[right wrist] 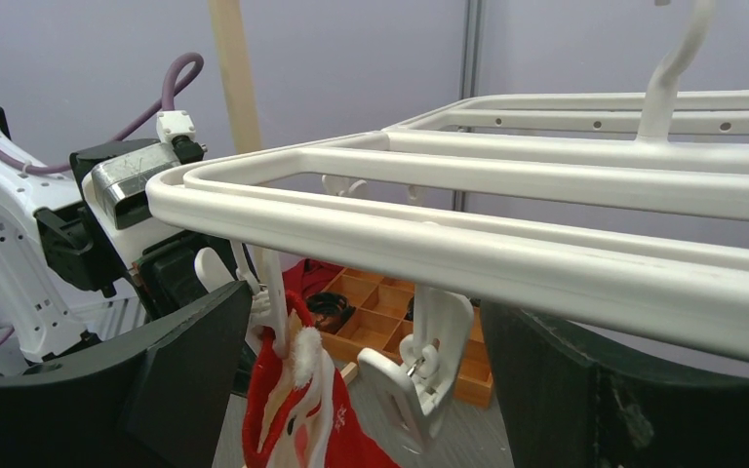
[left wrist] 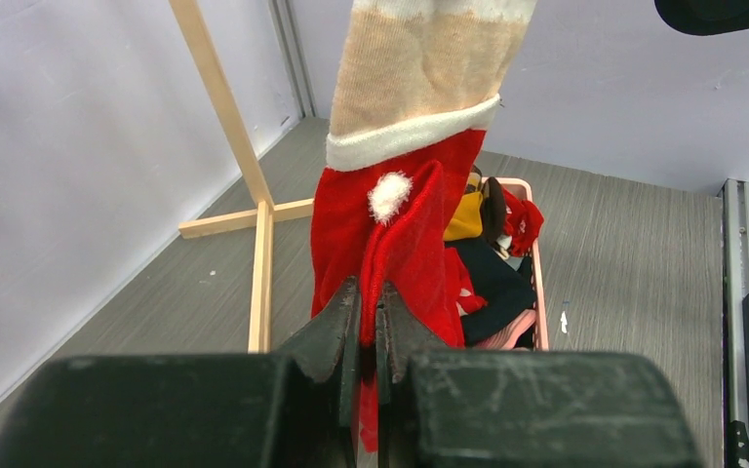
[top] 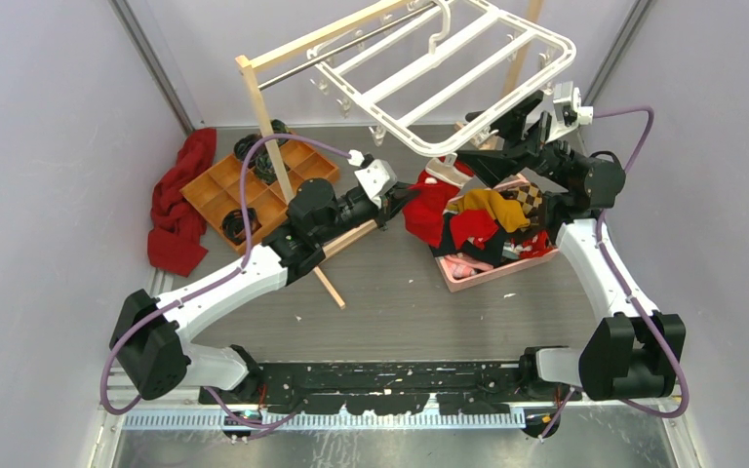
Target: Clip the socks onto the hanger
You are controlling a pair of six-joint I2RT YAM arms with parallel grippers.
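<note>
A red sock [top: 423, 214] with a beige upper part hangs by the hanger's [top: 407, 132] front corner. My left gripper [top: 413, 191] is shut on the sock's red fabric, seen as a pinched fold in the left wrist view [left wrist: 375, 253]. In the right wrist view, the sock's white-and-red upper end [right wrist: 307, 366] meets a white clip [right wrist: 271, 302]; whether that clip bites it is unclear. My right gripper stands open under the hanger rail, a finger on either side of this clip and a second, empty clip [right wrist: 419, 375].
A pink basket [top: 492, 280] of several socks stands below the hanger. The wooden frame [top: 271, 146] carries the hanger's rod. At the left lie a compartment tray [top: 216, 200] and a red cloth [top: 177, 210]. The front floor is clear.
</note>
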